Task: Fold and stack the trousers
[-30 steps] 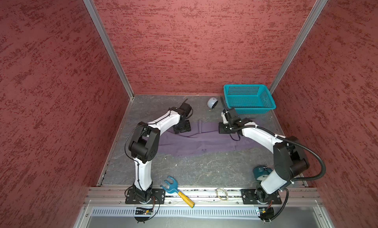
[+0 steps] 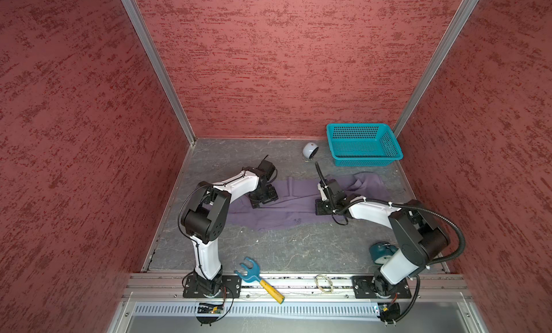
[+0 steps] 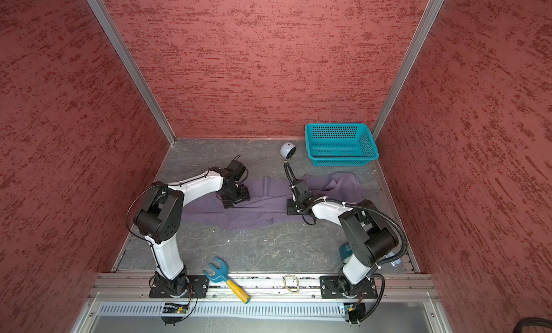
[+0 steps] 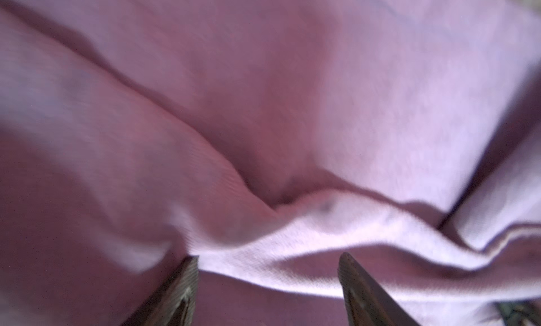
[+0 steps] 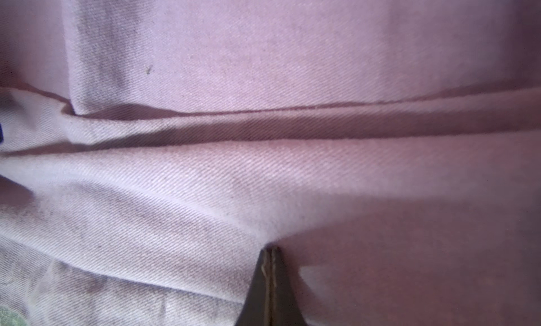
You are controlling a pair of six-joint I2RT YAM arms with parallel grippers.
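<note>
Purple trousers [image 2: 281,218] lie spread sideways across the table, with creases along the middle and a rumpled part at the right end. Over their left half, my left gripper stands open, its two fingers far apart above a fold. My right gripper is shut, its tips together against the cloth; creases run out from the tips, but I cannot tell whether any cloth is pinched between them. Both arms hide parts of the trousers in the top views.
An empty teal basket [image 2: 364,162] stands at the back right, a small white round device [image 2: 309,150] to its left. A blue and yellow fork-like tool [image 2: 261,279] lies at the front edge. A teal round object [image 2: 380,252] sits by the right arm's base. At the table's front middle lies a small tan loop.
Both grippers have come toward the front over the trousers during the last second. Over the last second, the left one has shifted slightly left and toward the front, while the right one has moved well down and toward the front.
</note>
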